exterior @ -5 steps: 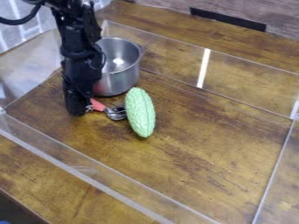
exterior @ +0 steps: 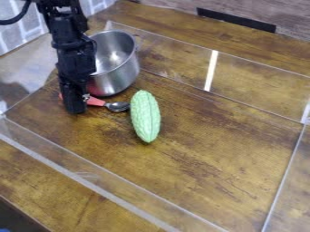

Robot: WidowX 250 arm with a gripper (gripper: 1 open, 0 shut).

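Observation:
My black gripper [exterior: 75,101] is low on the left of the wooden table, against the left side of a steel pot [exterior: 115,56]. A red-handled spoon [exterior: 116,107] lies by its fingertips, the handle partly hidden behind them. The gripper looks shut; I cannot tell whether anything is between its fingers. A pale green vegetable, like a bitter melon [exterior: 145,116], lies to the right of the spoon.
The wooden table [exterior: 230,154] is clear to the right and in front. A low transparent edging and a white tape strip [exterior: 211,71] run across it.
My gripper has shifted left. The pot and spoon have moved slightly left as well; the green vegetable has stayed put.

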